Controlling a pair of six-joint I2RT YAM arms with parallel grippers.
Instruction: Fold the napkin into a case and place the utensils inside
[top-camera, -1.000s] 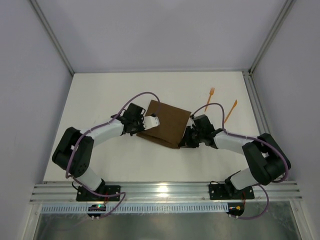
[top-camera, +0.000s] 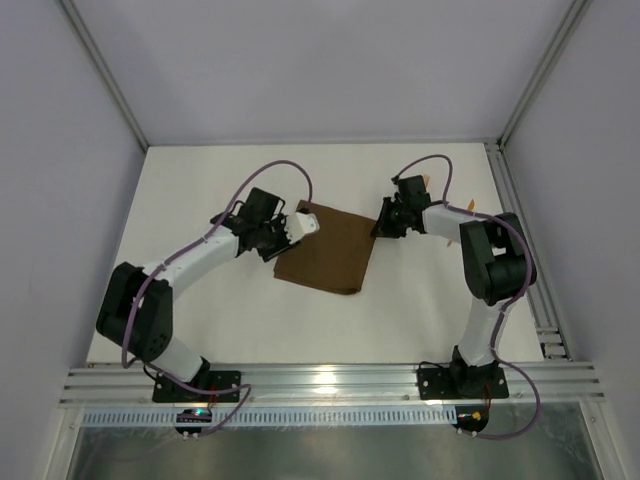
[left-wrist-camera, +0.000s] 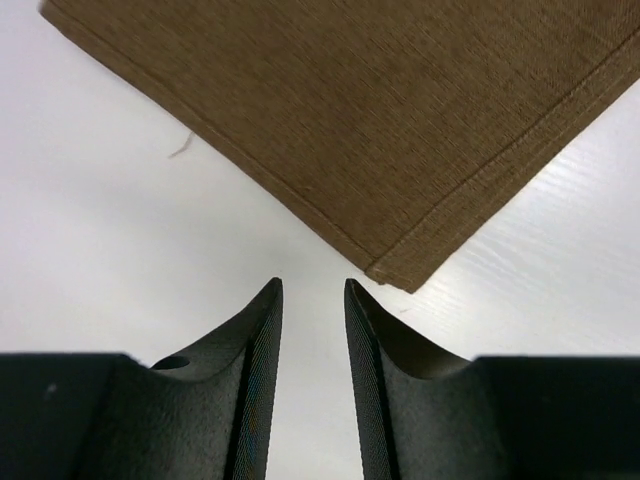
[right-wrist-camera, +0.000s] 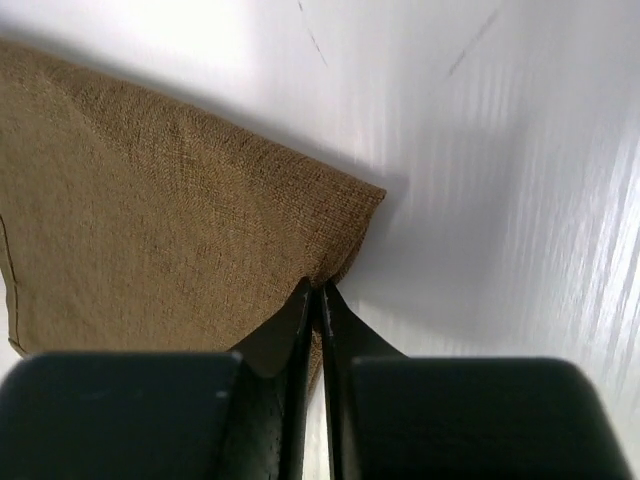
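Note:
The brown napkin (top-camera: 325, 250) lies on the white table, slightly turned, with its edges seen in both wrist views. In the left wrist view, a napkin corner lies just beyond my left gripper, which is open with nothing between its fingers. At the napkin's back right corner, my right gripper has its fingers close together, with the cloth edge seemingly pinched between them. Two orange utensils, a fork (top-camera: 426, 180) and a knife (top-camera: 471, 205), lie at the right back, partly hidden by the right arm.
Bare white table (top-camera: 230, 330) surrounds the napkin at the front, left and back. The right arm reaches across the space between the napkin and the utensils. A metal rail (top-camera: 320, 380) runs along the front edge.
My right gripper has gone from the napkin's front right corner to its back right corner. My left gripper has shifted slightly back and left. The napkin lies about where it was.

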